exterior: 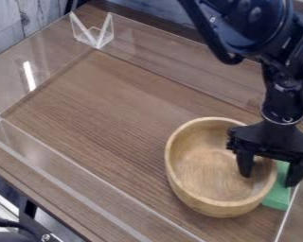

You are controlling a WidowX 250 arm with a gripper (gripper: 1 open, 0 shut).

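Observation:
A wooden bowl (199,175) sits on the table at the lower right. My black gripper (268,163) is at its right rim, fingers reaching down over the rim and into the bowl's right side. Whether it is shut on the rim or open around it is unclear. A green object (276,197) lies just right of the bowl, partly hidden by the bowl and gripper.
The wooden table (91,123) is clear across its left and middle. Clear plastic brackets (94,30) stand at the back left, and strips of clear material run along the front left edge.

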